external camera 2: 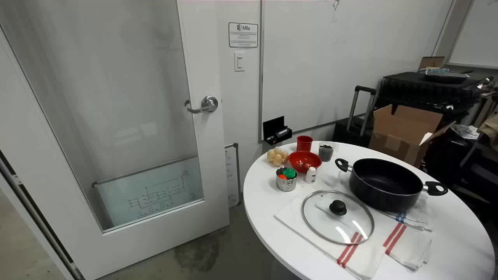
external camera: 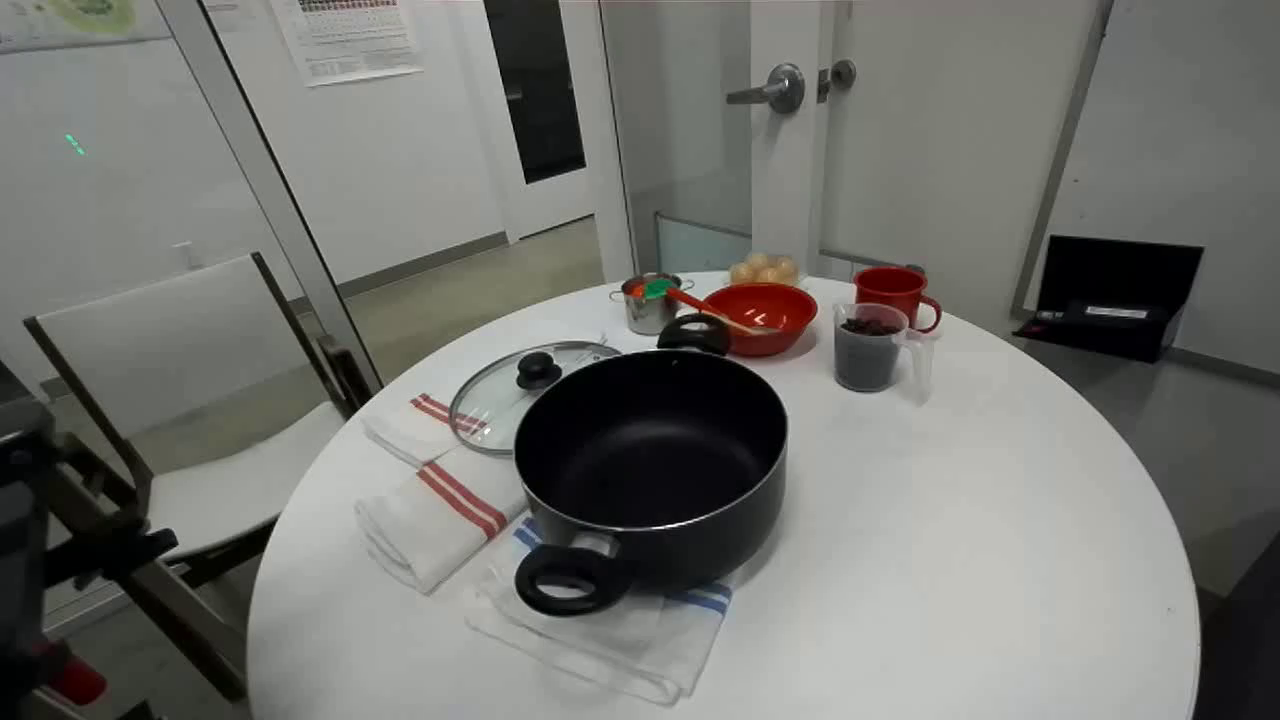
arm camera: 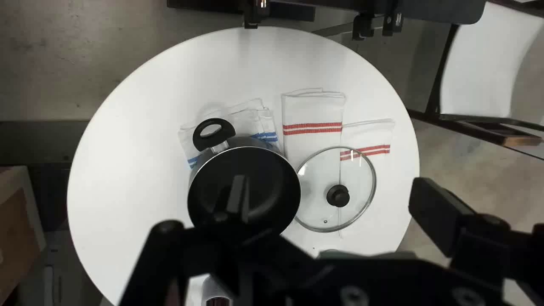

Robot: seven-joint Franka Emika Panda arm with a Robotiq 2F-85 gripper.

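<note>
From above in the wrist view, my gripper is open, its two dark fingers wide apart with nothing between them. One finger overlaps the black pot (arm camera: 265,173) in the picture; the glass lid (arm camera: 359,178) with its black knob appears to the right of the pot. The pot (external camera: 654,444) is empty and stands partly on a white towel with blue stripes (external camera: 600,642). Beside it, the lid (external camera 2: 322,214) lies on white towels with red stripes (external camera 2: 397,238). My gripper cannot be made out in either exterior view.
Along the table's far side stand a small metal pot (external camera: 651,314) with colourful items, a red bowl (external camera: 774,314) holding a utensil, a red mug (external camera: 890,288), a clear measuring cup (external camera: 866,354) with dark contents, and pale round items (external camera 2: 277,157). The table's right side (external camera: 960,540) is bare.
</note>
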